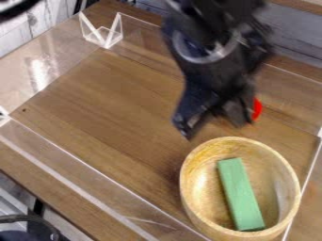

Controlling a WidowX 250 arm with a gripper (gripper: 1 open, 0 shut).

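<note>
My gripper (212,115) hangs blurred over the middle right of the wooden tray, just above and behind a wooden bowl (201,193); whether anything is between its fingers is too blurred to tell. A green block (239,193) lies inside the bowl at the lower right. A red object (255,109) shows partly behind the gripper, mostly hidden by it.
The tray floor (107,118) is clear on the left and middle. Clear walls edge the tray, with a clear bracket (104,30) at the back left corner.
</note>
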